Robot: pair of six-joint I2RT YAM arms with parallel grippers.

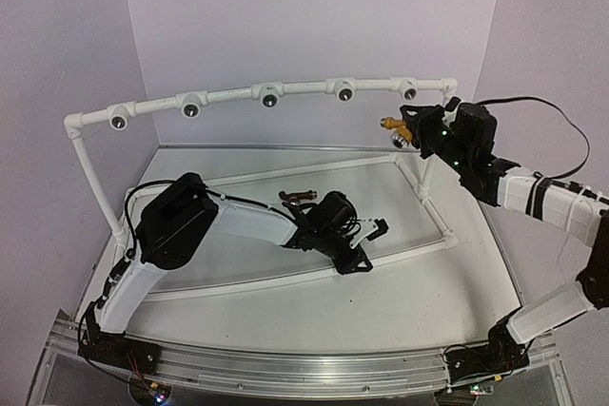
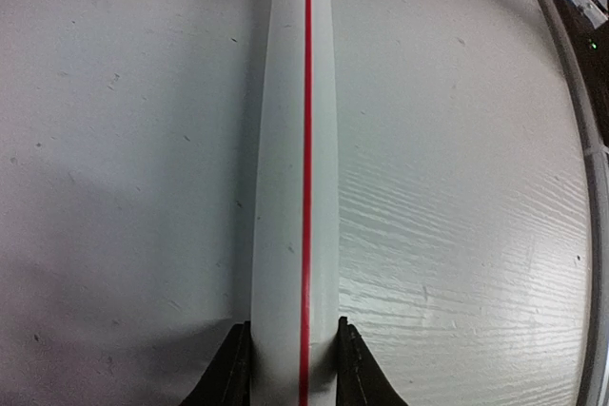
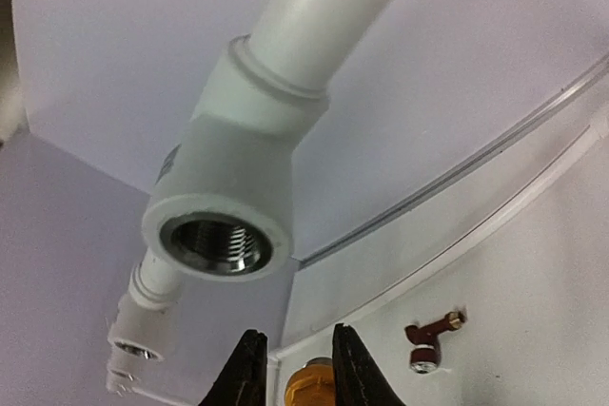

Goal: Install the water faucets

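In the top view a yellow faucet [image 1: 392,124] is at the fingertips of my right gripper [image 1: 411,125], below the white rail's rightmost socket [image 1: 408,91]. The right wrist view shows part of the faucet's orange body [image 3: 306,385] between my right gripper's fingers, overlapped by one and with a gap beside the other. Whether they grip it is unclear. That view has a white socket [image 3: 224,242] above, empty with its metal thread showing. My left gripper has its fingers against both sides of a white pipe [image 2: 284,187] of the frame, along the front.
A dark brown faucet [image 1: 299,196] lies on the board behind the left arm. The rail's other sockets, such as the middle one [image 1: 269,97], look empty. Free floor lies at the front right.
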